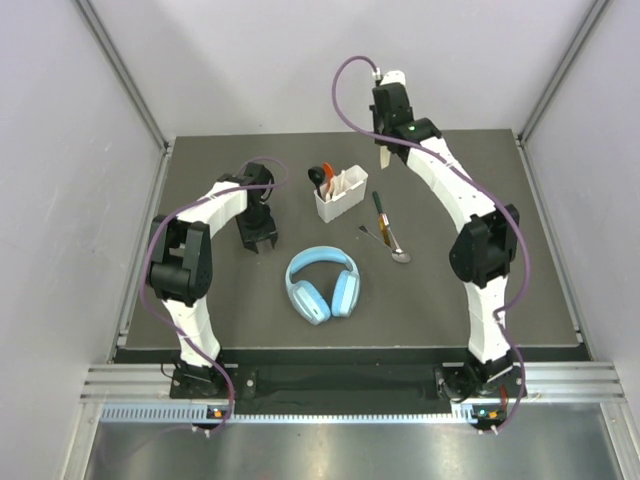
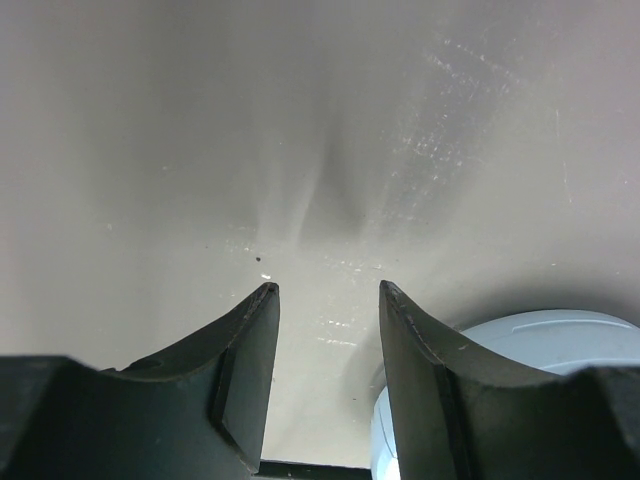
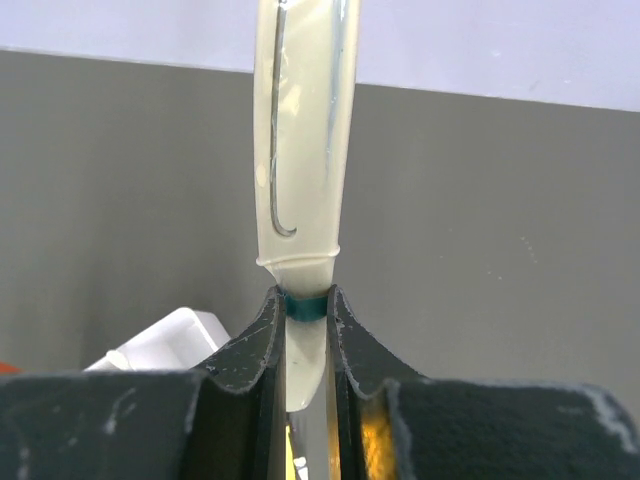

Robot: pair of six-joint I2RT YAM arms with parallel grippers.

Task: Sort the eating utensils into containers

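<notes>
My right gripper is shut on a cream utensil [image 3: 300,150], held roughly level in the air above and right of the white container [image 1: 342,200], near the back of the table [image 1: 250,310]. The container holds black, orange and cream utensils. A ladle [image 1: 400,256], a thin utensil [image 1: 372,235] and an orange-and-dark utensil [image 1: 383,225] lie to its right and front. My left gripper is open and empty over bare table at the left.
Blue headphones [image 1: 345,293] lie at the front middle, partly visible in the left wrist view [image 2: 530,340]. The right part of the table and the back left are mostly clear.
</notes>
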